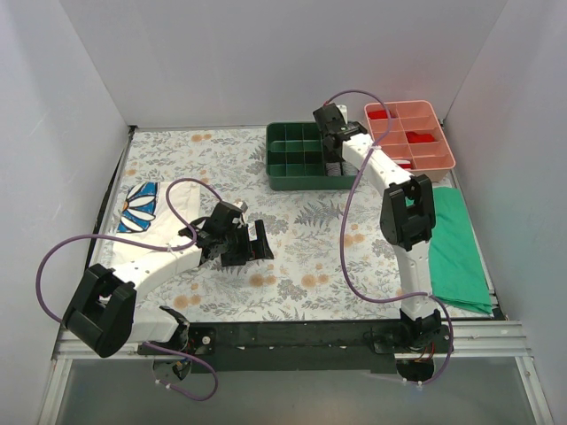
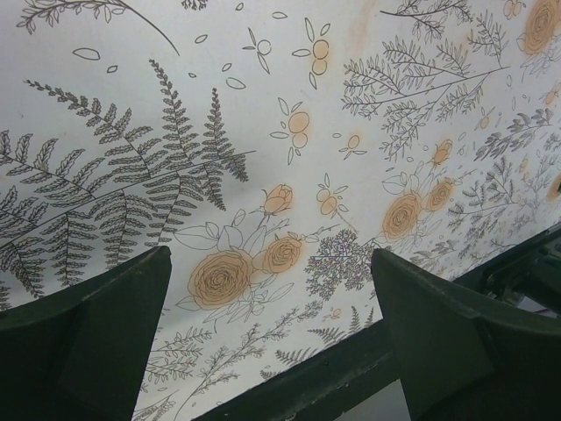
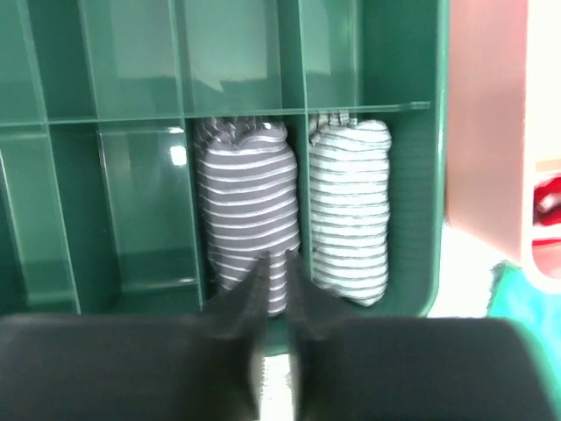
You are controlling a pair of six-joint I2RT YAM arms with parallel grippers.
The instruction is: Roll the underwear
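Observation:
Two striped rolls of underwear lie side by side in neighbouring compartments of the green divided box (image 3: 438,175). One is dark grey (image 3: 250,189), the other light grey (image 3: 351,206). Over the near end of the dark roll is my right gripper. Its fingertips stand slightly apart, and only the roll's stripes show through the narrow gap; neither roll is gripped. In the top view the right arm partly covers the box. My left gripper is open above the bare patterned table (image 2: 289,158), nothing between its fingers.
A pink divided box (image 1: 446,158) holding red items (image 1: 420,137) adjoins the green box on the right. Green cloth (image 1: 456,252) lies at the right edge, white cloth with a blue flower (image 1: 140,208) at the left. The table's middle is free.

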